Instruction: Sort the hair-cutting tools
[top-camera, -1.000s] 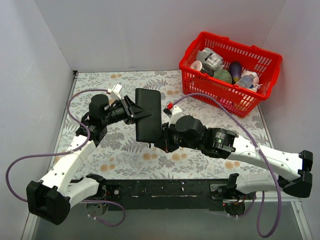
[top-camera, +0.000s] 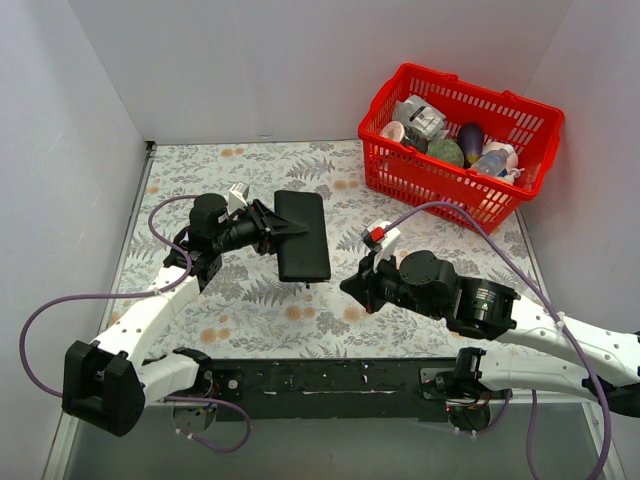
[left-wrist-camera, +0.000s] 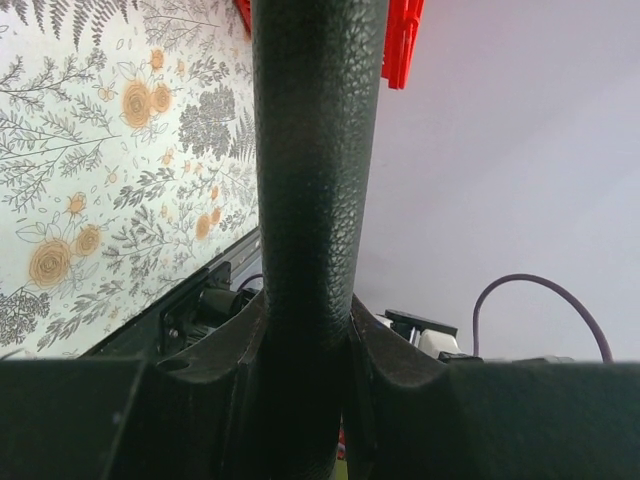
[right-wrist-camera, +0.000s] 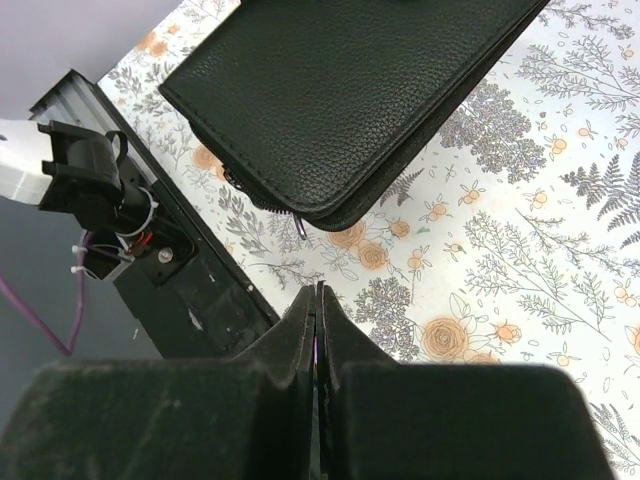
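A flat black leather-like case (top-camera: 305, 252) appears above the middle of the patterned table, held by my left gripper (top-camera: 285, 228). In the left wrist view, the case (left-wrist-camera: 315, 150) stands edge-on between that gripper's fingers. From the right wrist, one broad face of the case (right-wrist-camera: 340, 100) shows, with a zip along its edge and a small metal zip pull (right-wrist-camera: 300, 227) hanging at the near corner. My right gripper is shut, nothing visible between its fingertips, and sits apart from the case on its right side. Whatever the case contains is hidden.
A red basket (top-camera: 458, 185) stands at the back right, holding a purple eggplant (top-camera: 470, 137), a bottle (top-camera: 491, 163) and other items. The floral tabletop (top-camera: 235, 310) is bare apart from the basket. White walls enclose the sides and back.
A second ago my right gripper was at the case's lower right edge; it has since drawn away to the right. The left gripper and case shifted a little right and down.
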